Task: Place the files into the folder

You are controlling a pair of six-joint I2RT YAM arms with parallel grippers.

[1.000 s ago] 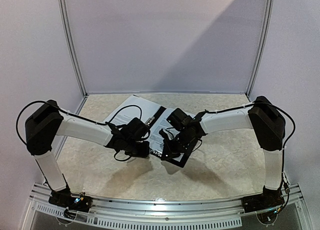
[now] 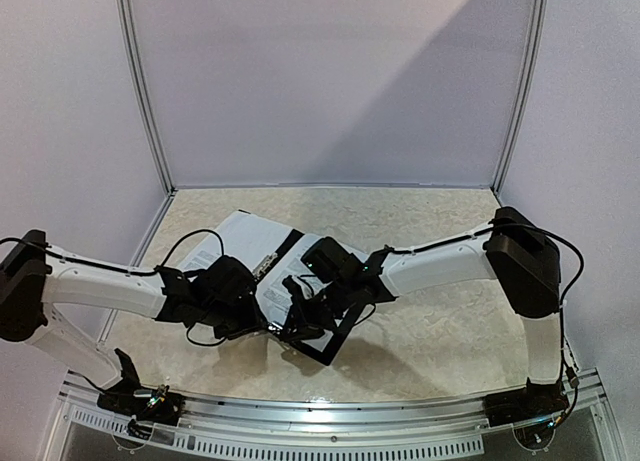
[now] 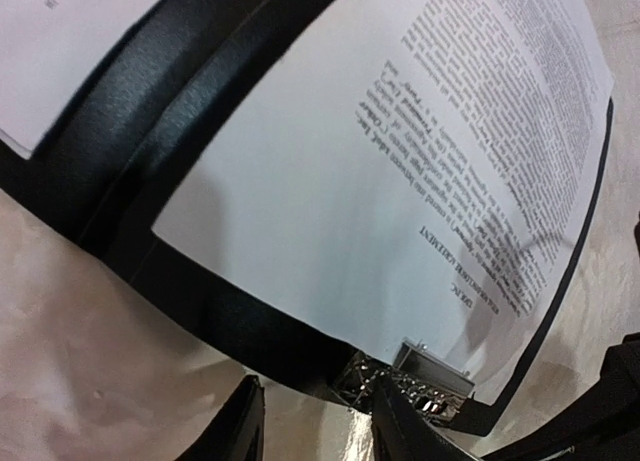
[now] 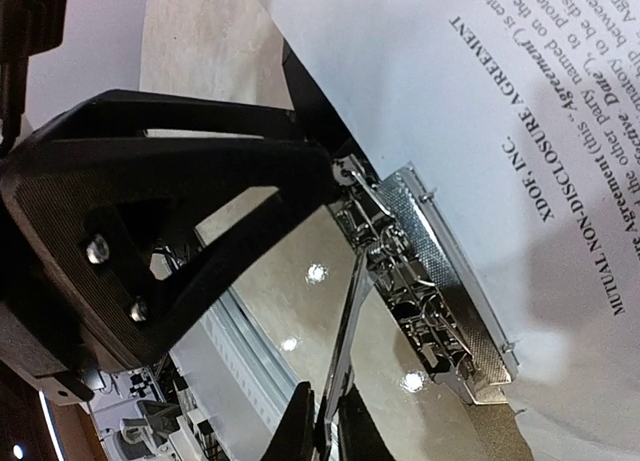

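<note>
The black folder point(image 3: 220, 311) lies spread open on the table, white printed sheets on both halves. A metal clip point(image 3: 425, 386) sits at the near edge of its right half, next to the sheet point(image 3: 300, 181) there. My left gripper is open at that edge, one finger against or right by an end of the clip. In the right wrist view, the clip's lever point(image 4: 345, 331) stands up and reaches between the fingertips of my right gripper. Those fingertips are close to the lever; whether they pinch it is unclear.
The left arm's gripper crosses close in front of the right wrist camera, so the two hands are crowded at the clip. Bare table point(image 2: 450, 331) lies to the right and behind. The table's front rail point(image 2: 330, 413) is near.
Over the last second the folder has slid left and toward the front, and both arms have moved left with it. My left gripper has come down to the clip end.
</note>
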